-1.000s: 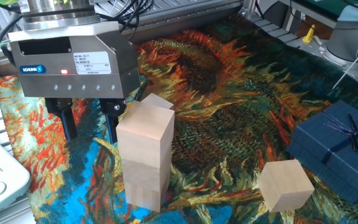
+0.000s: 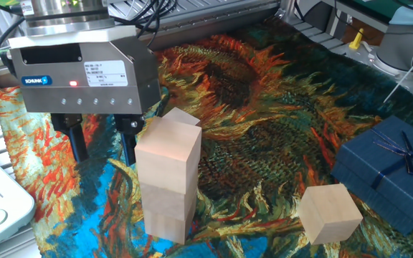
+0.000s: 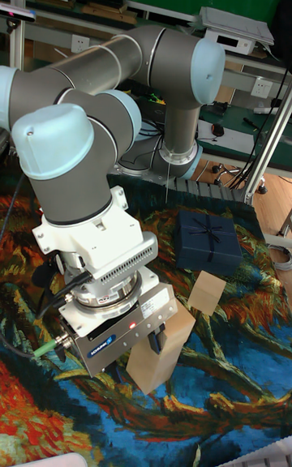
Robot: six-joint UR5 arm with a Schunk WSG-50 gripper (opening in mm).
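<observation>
A tower of pale wooden blocks stands upright left of the middle in exterior view 2, with seams between stacked blocks. My gripper hangs just left of the tower there; its two dark fingers are apart, and only cloth shows between them. A separate wooden cube rests on the cloth to the right. In exterior view 3 the tower is partly hidden by the gripper body, and the loose cube lies beyond it. Whether a finger touches the tower cannot be made out.
A dark blue gift box with a ribbon bow sits at the right. A pale flat piece peeks out behind the tower. At the left edge lies a white device. The patterned cloth is clear across the middle.
Hardly anything differs; my gripper has shifted very slightly to the left in exterior view 2. The blocks and the box are where they were.
</observation>
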